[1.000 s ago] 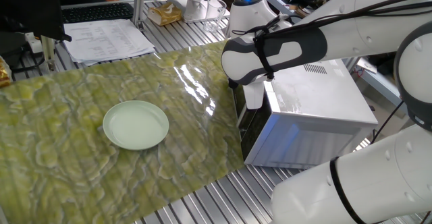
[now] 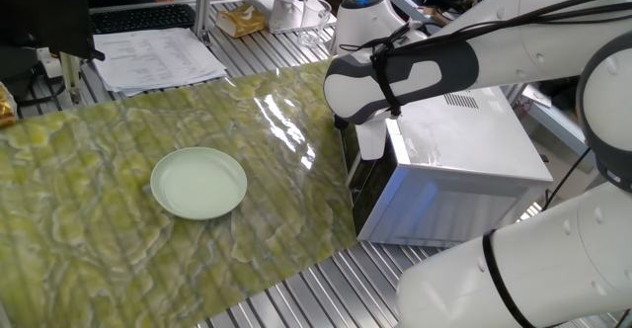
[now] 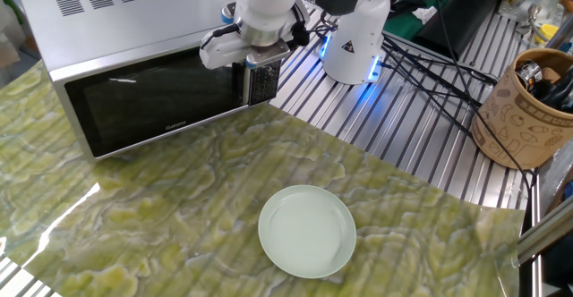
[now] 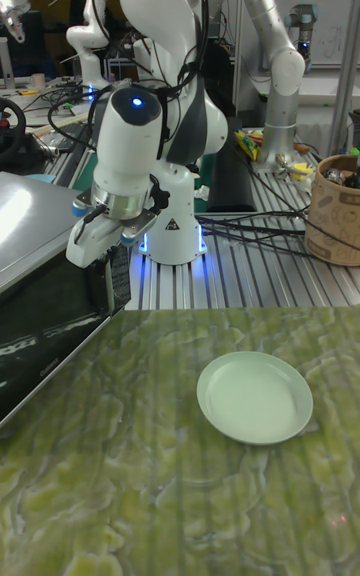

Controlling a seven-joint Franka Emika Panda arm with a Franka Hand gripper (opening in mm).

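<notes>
A silver microwave [image 3: 134, 24] with a dark glass door [image 3: 161, 100] stands on the table, its door looking closed in exterior view 2. Right at the handle side of that door is my gripper [image 3: 255, 63], just in front of the upright handle [image 3: 248, 86]. The hand covers the handle's upper part, and its fingertips are hard to make out, so whether they touch or grip the handle cannot be told. In exterior view 1 the arm hides most of the hand. A pale green plate [image 3: 307, 232] lies empty on the green marbled mat, apart from the microwave.
The marbled mat [image 2: 89, 229] is clear around the plate. A brown patterned bucket [image 3: 519, 118] of items stands beyond the mat, with cables [image 3: 430, 78] crossing the slatted table towards it. Papers [image 2: 158, 59] lie at the far side in exterior view 1.
</notes>
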